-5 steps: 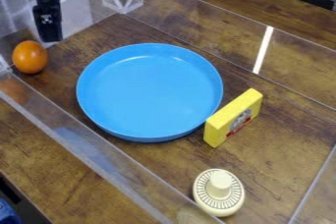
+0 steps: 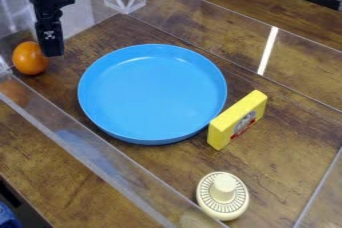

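The black gripper [image 2: 51, 34] hangs at the upper left, open, its fingers pointing down just above and behind an orange fruit [image 2: 30, 58]. The fruit rests at the left edge of the wooden table beside a transparent side wall. A large blue plate [image 2: 151, 92] lies in the middle, to the right of the fruit and gripper.
A yellow box [image 2: 238, 120] stands right of the plate. A cream round object with a knob [image 2: 222, 196] sits at the front right. The table's back and right [image 2: 281, 22] are mostly bare. Clear plastic pieces line the left side and back.
The gripper has moved a little downward and to the right, toward the table beside the fruit. The plate and box are unchanged.
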